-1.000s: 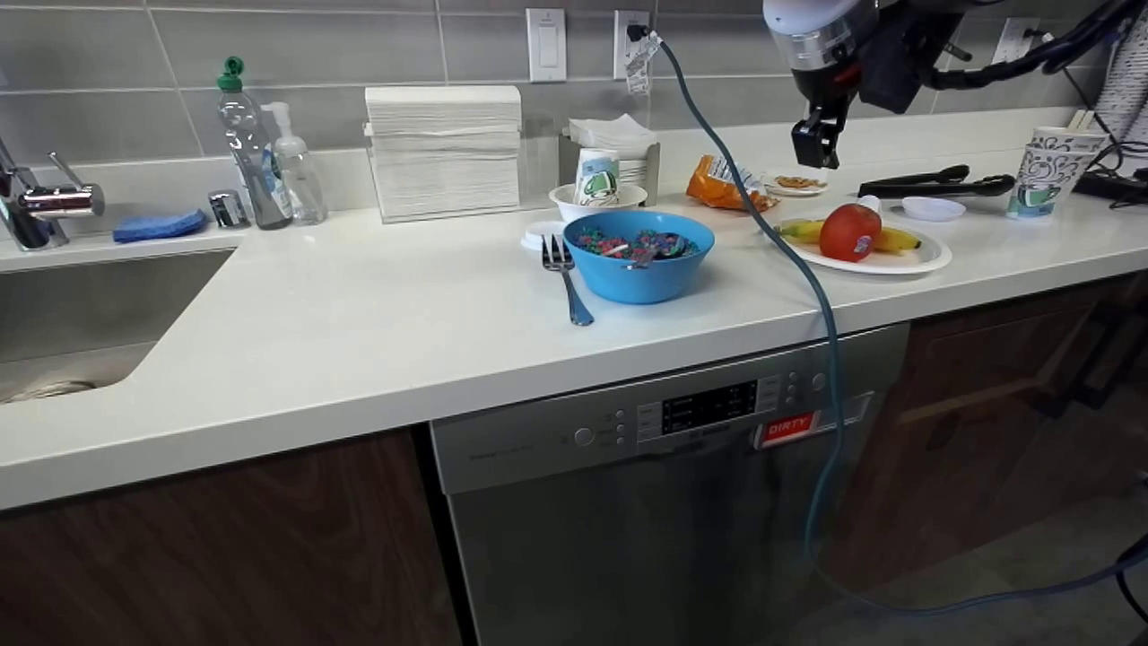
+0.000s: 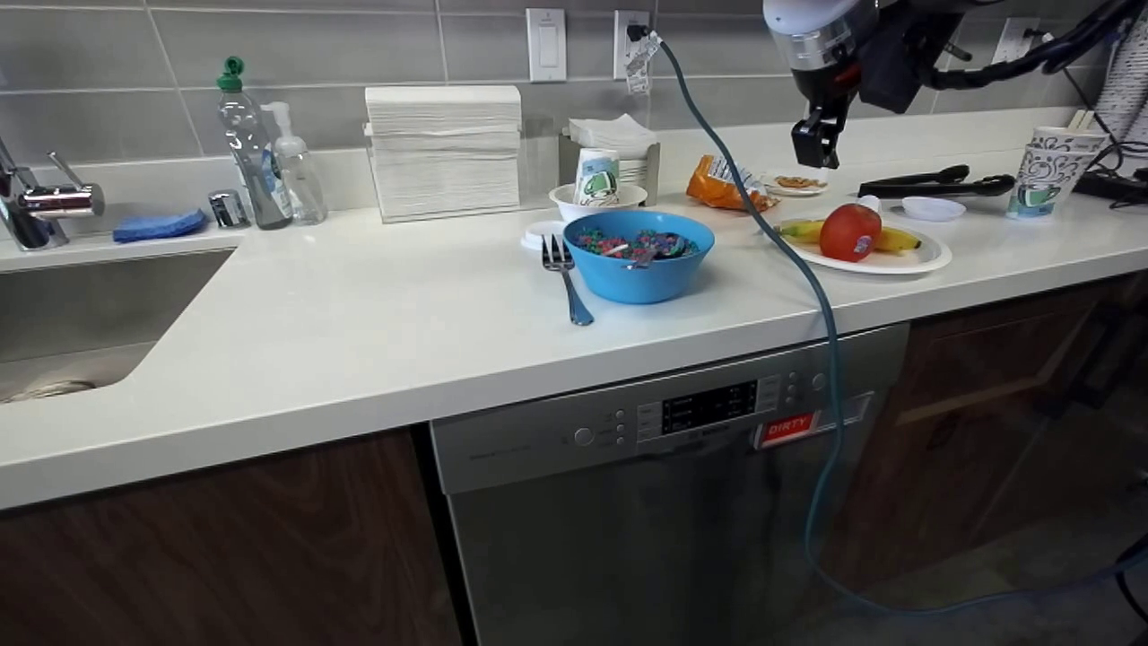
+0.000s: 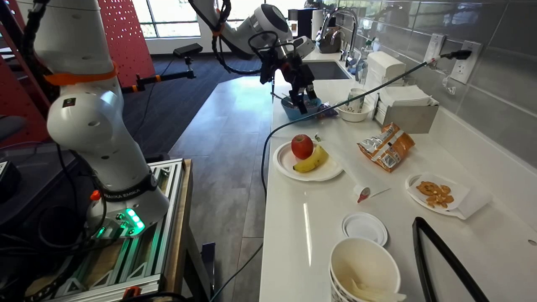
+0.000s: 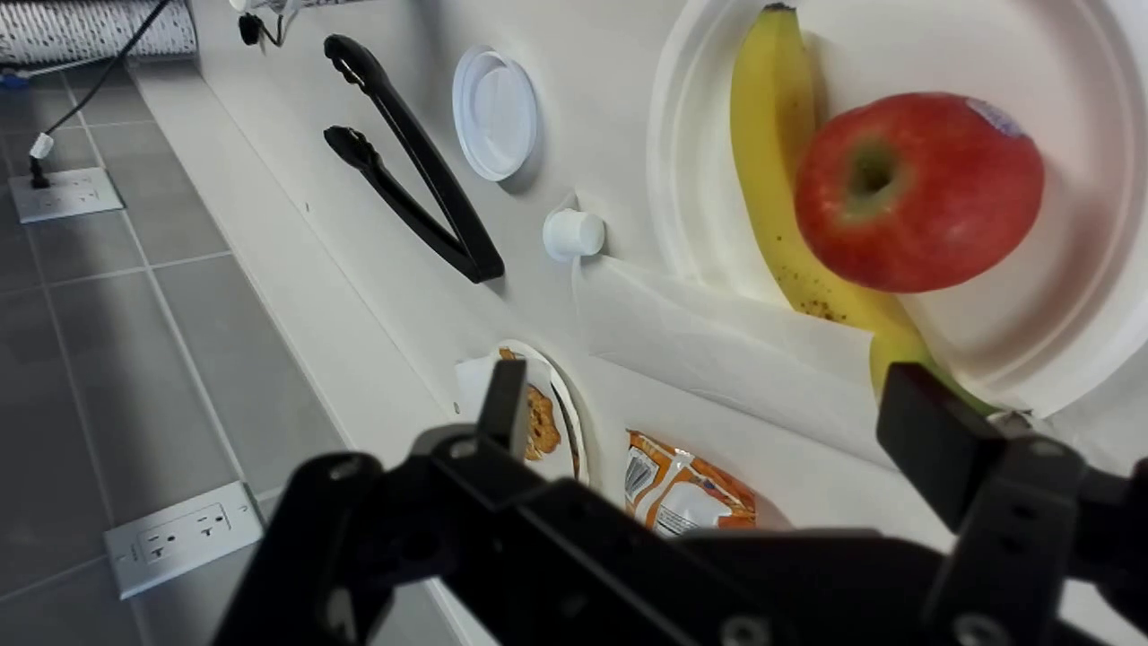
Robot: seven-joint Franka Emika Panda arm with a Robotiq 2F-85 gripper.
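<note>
My gripper is open in the wrist view, its two fingers wide apart with nothing held between them. In exterior view 1 the gripper hangs above the counter, behind and a little left of a white plate. On that plate a red apple rests against a yellow banana. Touching the plate's edge is a pale tube with a white cap. An orange snack bag and a small plate of cookies lie toward the wall. The blue bowl holds colourful wrapped pieces.
A fork leans beside the bowl. The blue-green cable runs from the outlet across the counter and over its front edge. Black tongs, a white lid and paper cups occupy the right end. Counter near the sink holds a blue sponge and soap bottles.
</note>
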